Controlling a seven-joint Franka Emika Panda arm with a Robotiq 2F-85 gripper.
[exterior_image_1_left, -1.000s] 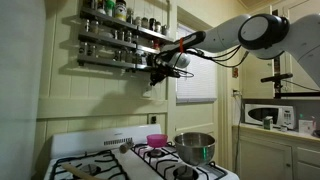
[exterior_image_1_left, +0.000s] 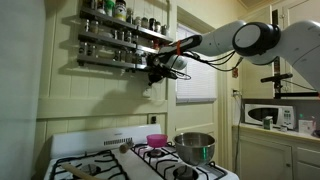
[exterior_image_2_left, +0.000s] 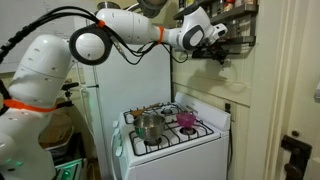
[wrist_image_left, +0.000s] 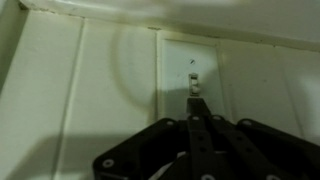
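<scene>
My gripper is shut, with nothing visible between its fingers. It points at a pale wall panel (wrist_image_left: 125, 75). Just beyond the fingertips, a small switch-like piece (wrist_image_left: 194, 84) sits on a narrow plate on that panel; whether they touch it, I cannot tell. From outside, the gripper (exterior_image_1_left: 156, 75) appears high by the wall, at the right end of the spice shelves (exterior_image_1_left: 112, 42). In the second exterior view the gripper (exterior_image_2_left: 220, 52) is a dark shape below the shelf end, its fingers too small to make out.
Below stands a white stove (exterior_image_2_left: 170, 150) bearing a steel pot (exterior_image_1_left: 195, 148) and a pink bowl (exterior_image_1_left: 157, 140). A window with blinds (exterior_image_1_left: 196, 87) lies right of the gripper. The microwave (exterior_image_1_left: 270, 114) is on the far-right counter.
Over the last second my gripper has shifted slightly left and down beside the shelves, the arm following. The stove, pot and bowl have stayed put.
</scene>
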